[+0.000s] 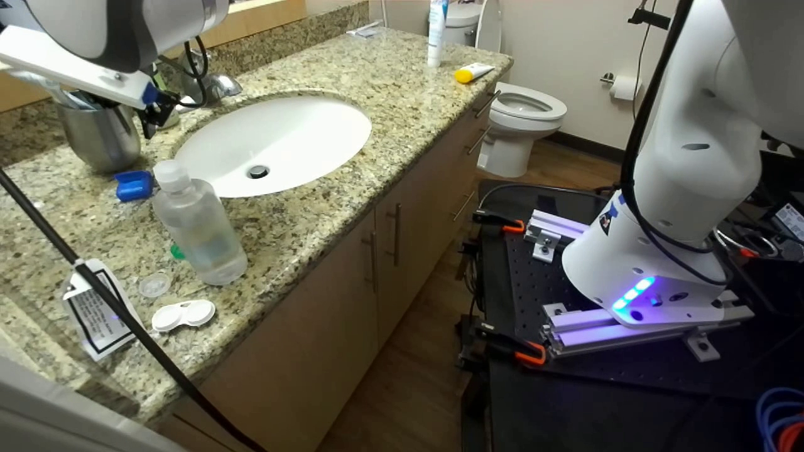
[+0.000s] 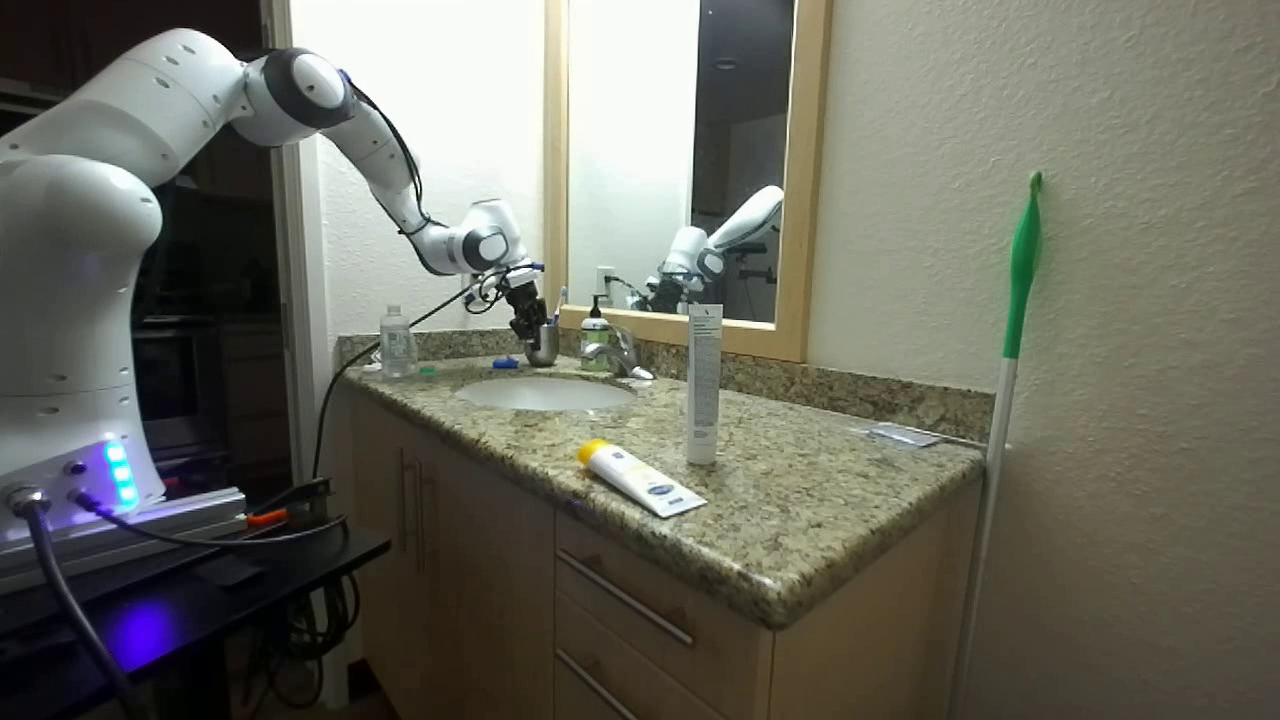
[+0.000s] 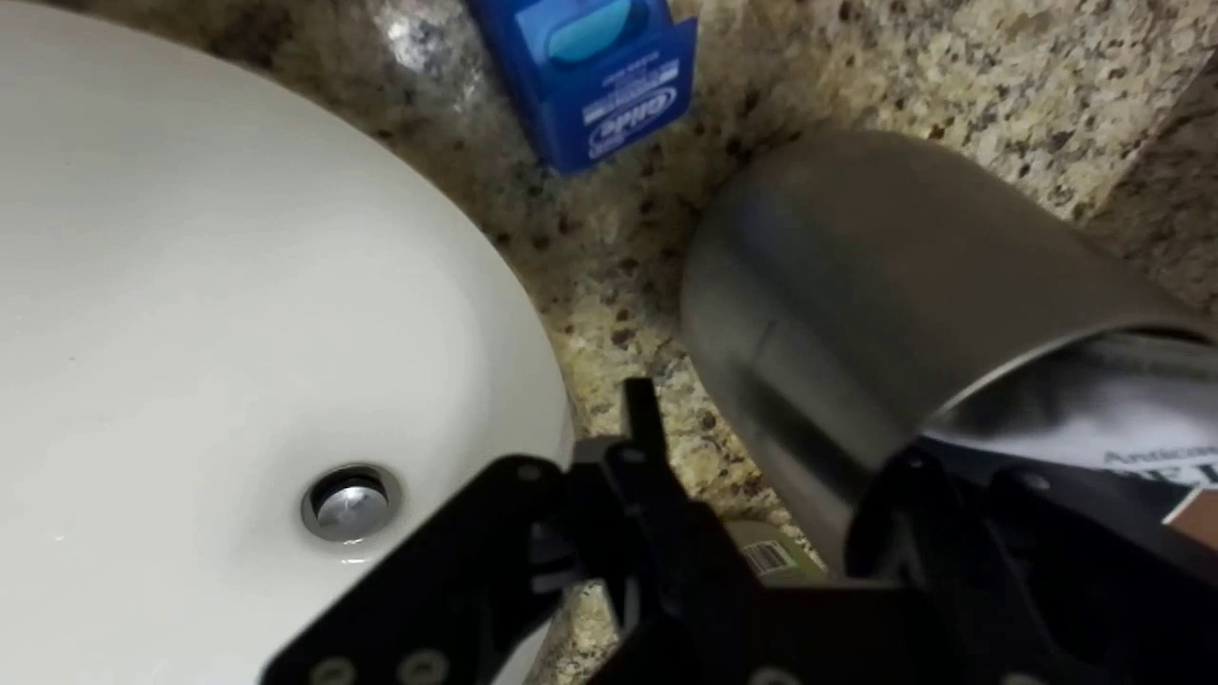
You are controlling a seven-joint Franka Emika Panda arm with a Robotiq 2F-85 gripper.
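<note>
A metal cup [image 3: 868,263] stands at the back of the counter beside the sink, with a dark-and-white printed packet [image 3: 1142,422] inside. In exterior view 1, the cup [image 1: 102,139] also holds brush-like items, partly covered by the arm. My gripper is over the cup's sink side, its fingers spread apart. One finger [image 3: 645,428] stands outside the wall, and the other overlaps the mouth and seems to reach inside. Whether either finger touches the metal, I cannot tell. From exterior view 2, the gripper [image 2: 528,326] hides part of the cup [image 2: 546,348].
A blue floss box [image 3: 622,86] lies near the cup, between it and the sink basin [image 3: 228,285]. Close by are a soap bottle [image 2: 594,336], the faucet [image 1: 218,86] and a clear bottle [image 1: 200,233]. Two tubes occupy the far counter end, one upright [image 2: 704,396], one lying [image 2: 642,478].
</note>
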